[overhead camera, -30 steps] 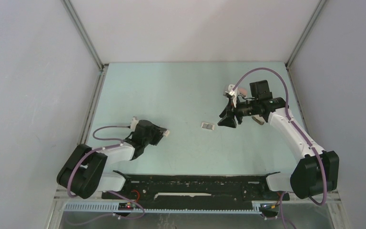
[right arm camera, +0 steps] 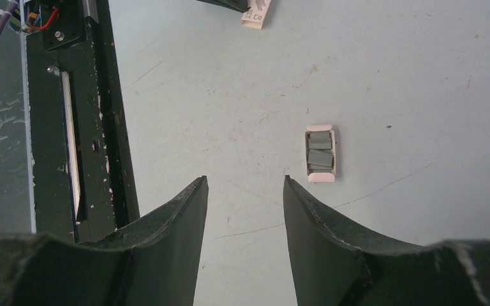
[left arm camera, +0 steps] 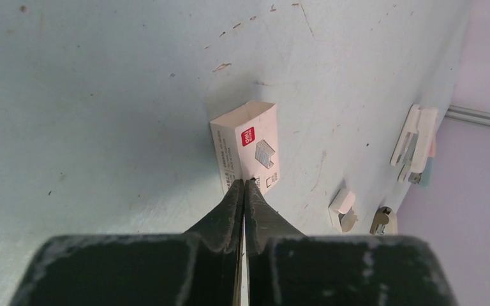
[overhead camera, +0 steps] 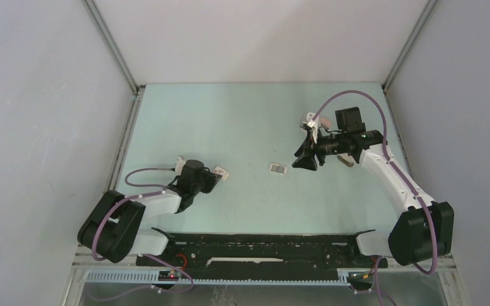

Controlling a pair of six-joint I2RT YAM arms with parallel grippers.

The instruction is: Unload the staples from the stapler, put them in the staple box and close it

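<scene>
A small white staple box (left arm camera: 258, 150) with a red label lies on the table, its near end facing up as an open sleeve. My left gripper has its two fingertips pressed together just in front of the box, with no gap and nothing visible between them. In the right wrist view a pale tray (right arm camera: 321, 176) holds grey staple strips. My right gripper hangs open over bare table, apart from the tray. A long pale item, probably the stapler (left arm camera: 426, 137), rests at the far right of the left wrist view; its details are too small to tell.
Two more small objects, a pale block (left arm camera: 342, 201) and a brown-and-white piece (left arm camera: 383, 220), lie near the stapler-like item. The right arm (overhead camera: 351, 137) partly covers that side from above. Between box and tray the table (overhead camera: 249, 153) is clear.
My left gripper has closed its fingers without getting hold of the white staple box. The right arm has barely moved.
</scene>
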